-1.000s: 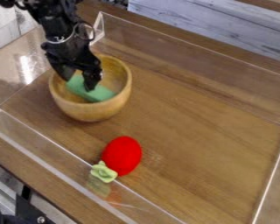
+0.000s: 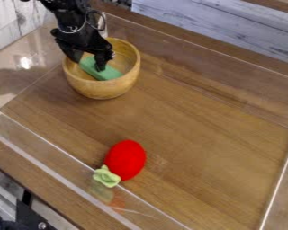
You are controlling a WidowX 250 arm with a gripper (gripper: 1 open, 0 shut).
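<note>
My dark gripper (image 2: pixel 86 56) is at the upper left, its fingers down inside the wooden bowl (image 2: pixel 101 88) around the green object (image 2: pixel 103 74) lying in it. Whether the fingers are shut on that object or apart is too small to tell.
A red oval object (image 2: pixel 127 158) with a light green piece (image 2: pixel 105 177) at one end lies near the lower middle. The wooden table (image 2: pixel 207 126) is clear across the middle and right. A pale edge runs along the left.
My gripper, the bowl and the green object inside it have shifted toward the back of the table, away from the camera. The red object has stayed in place.
</note>
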